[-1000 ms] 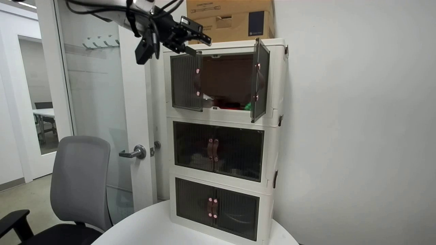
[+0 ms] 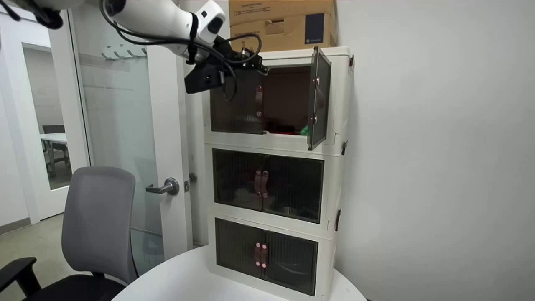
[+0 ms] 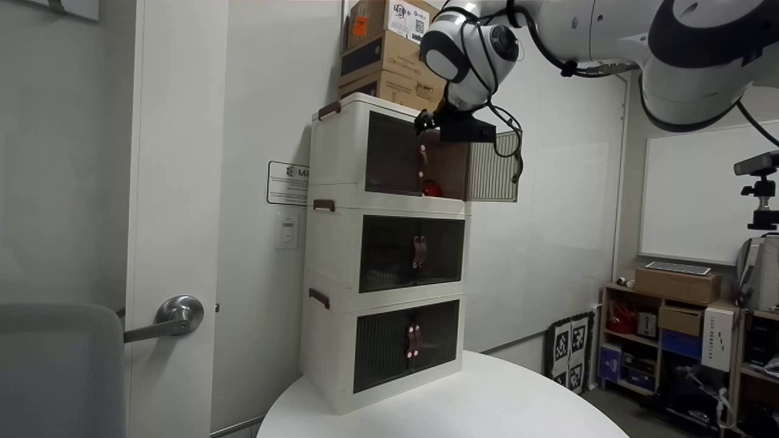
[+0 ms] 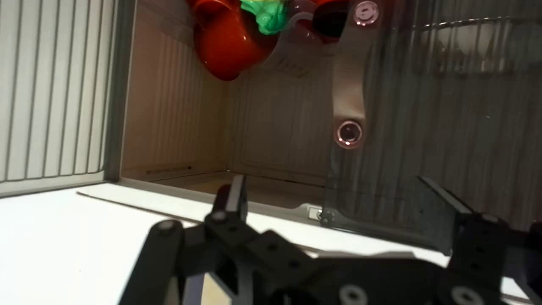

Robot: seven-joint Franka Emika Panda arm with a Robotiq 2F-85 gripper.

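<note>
The white three-tier cabinet stands on a round table. On its top tier the left door lies shut or nearly so, while the right door is swung outward. My gripper is at the top edge of that left door, its fingers spread wide with nothing seen held between them. In the wrist view, which is upside down, the dark door panel with its strap handle is close to one finger; contact cannot be told. A red mug and a green item show inside the top tier.
Cardboard boxes are stacked on top of the cabinet, close behind the gripper. The middle doors and bottom doors are shut. A grey chair stands at the left. The table is clear in front.
The top tier's left door has swung inward from ajar to shut or nearly shut. My arm has moved right and toward the cabinet, with the gripper lower.
</note>
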